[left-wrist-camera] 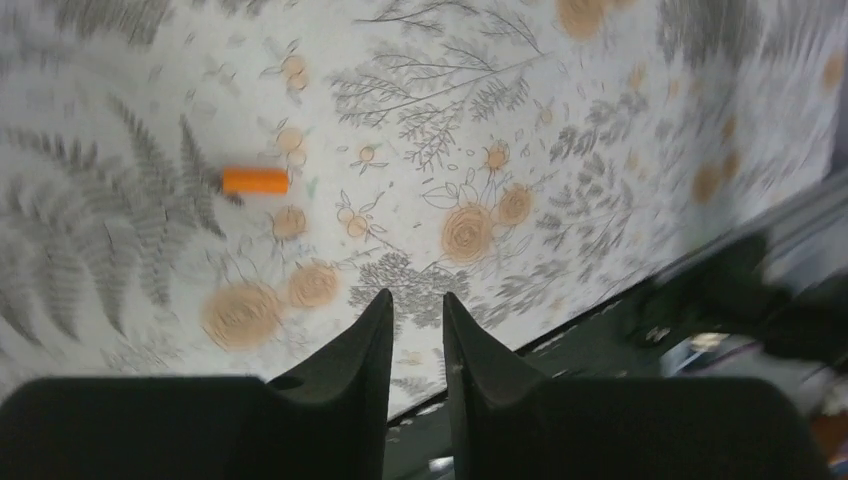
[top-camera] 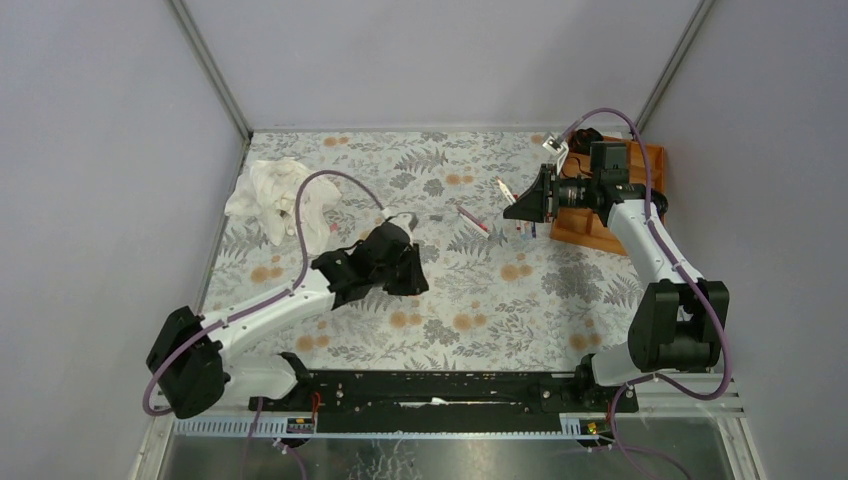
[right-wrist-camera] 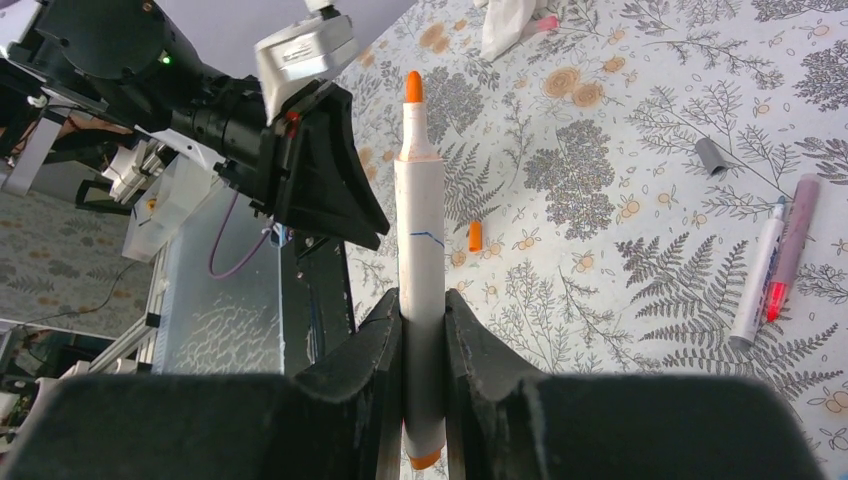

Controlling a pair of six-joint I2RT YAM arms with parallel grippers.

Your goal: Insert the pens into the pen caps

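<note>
My right gripper is shut on a white pen (right-wrist-camera: 420, 240) with an orange tip, standing upright between the fingers in the right wrist view. An orange cap (left-wrist-camera: 255, 180) lies on the patterned cloth, up and left of my left gripper, whose fingers are part open with nothing between them. On the cloth, a grey cap (right-wrist-camera: 710, 156) lies apart from a second white pen (right-wrist-camera: 758, 275) and a pink pen (right-wrist-camera: 795, 240), which are side by side. Farther off is a pink cap (right-wrist-camera: 541, 25).
A crumpled white cloth (top-camera: 285, 200) occupies the table's left rear. At the right, a wooden box (top-camera: 590, 235) stands under and behind my right arm. Several pens lie beside it. The table's front middle is clear.
</note>
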